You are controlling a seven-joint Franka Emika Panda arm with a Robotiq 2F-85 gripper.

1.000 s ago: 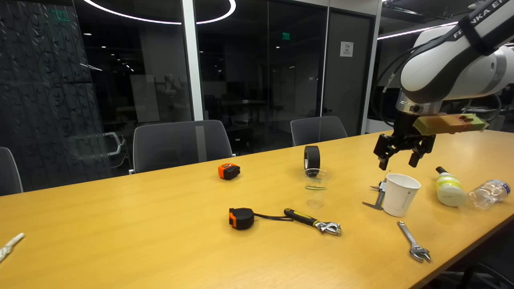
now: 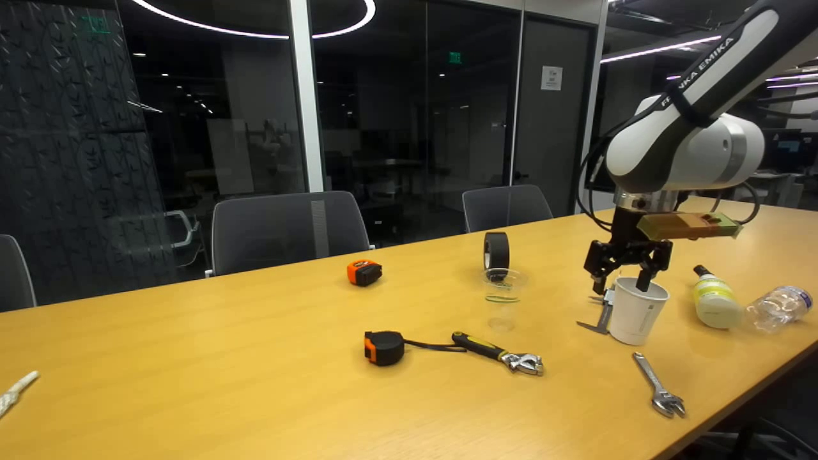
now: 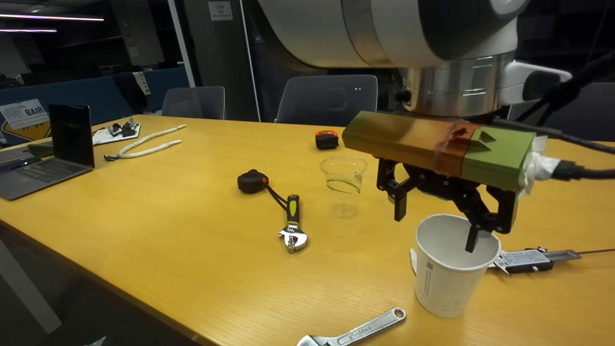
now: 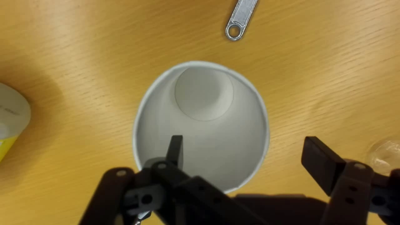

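Observation:
A white paper cup [image 2: 634, 315] stands upright on the table and looks empty inside in the wrist view, where its round mouth [image 4: 204, 146] fills the middle. My gripper [image 3: 435, 228] is open at the cup's rim. One finger [image 3: 472, 239] reaches down into the mouth of the cup [image 3: 447, 282], while the other finger [image 3: 400, 206] hangs outside it, on the side of the clear plastic cup [image 3: 344, 187]. A gap shows between the outer finger and the cup wall. Nothing is gripped.
Behind the paper cup lies a caliper [image 3: 527, 260]. A small wrench [image 2: 657, 387] is in front, with a yellow-labelled bottle [image 2: 716, 299] and clear bottle [image 2: 779, 308] to the right. Left are an adjustable wrench [image 2: 498, 352], tape measures [image 2: 384, 348] and a tape roll [image 2: 496, 254]. The table's left half is mostly clear.
My gripper has come down and a little to the left in exterior view 1, from above the paper cup to its rim, one finger now inside. The cup has not moved.

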